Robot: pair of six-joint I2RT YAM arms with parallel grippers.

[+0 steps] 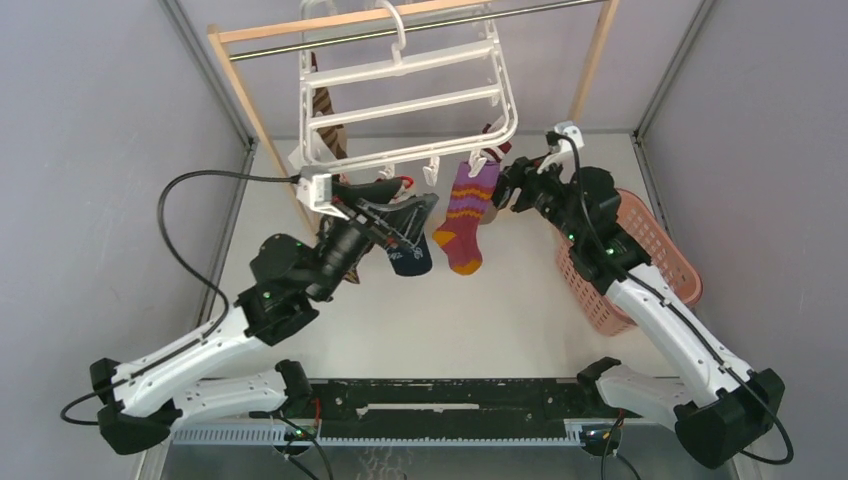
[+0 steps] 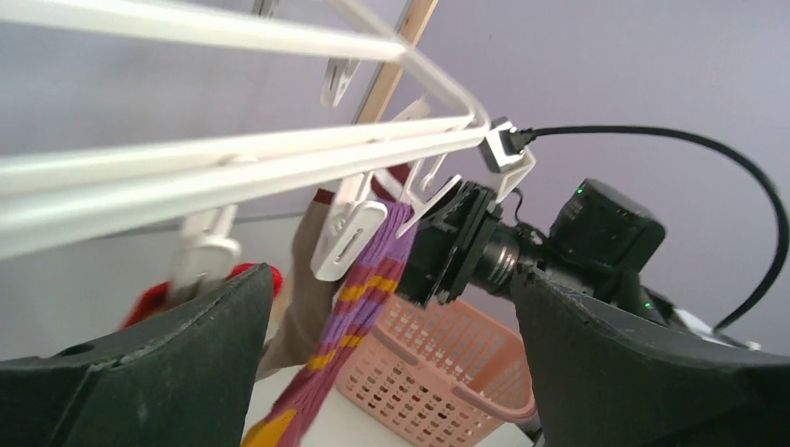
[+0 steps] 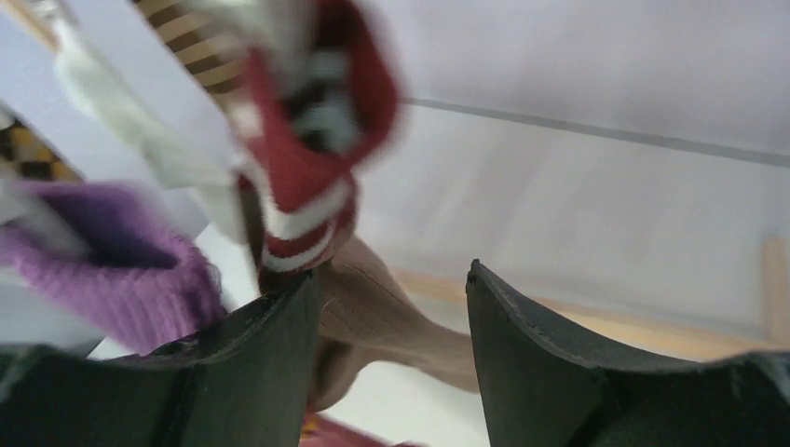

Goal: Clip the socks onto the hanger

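The white clip hanger (image 1: 400,120) hangs from the rail, socks clipped round it. A purple, orange and red striped sock (image 1: 465,215) hangs from its front edge; the left wrist view shows a white clip (image 2: 349,237) at its top. My left gripper (image 1: 395,215) stands open below the front left of the hanger, nothing held between its fingers. My right gripper (image 1: 515,185) is open just right of the striped sock. In the right wrist view, the purple sock (image 3: 112,270) and a brown sock with red-and-white cuff (image 3: 307,214) are close to its left finger.
A pink basket (image 1: 670,270) sits at the right behind my right arm. The wooden rack (image 1: 235,85) with its metal rail frames the hanger. The middle of the white floor (image 1: 420,330) is clear.
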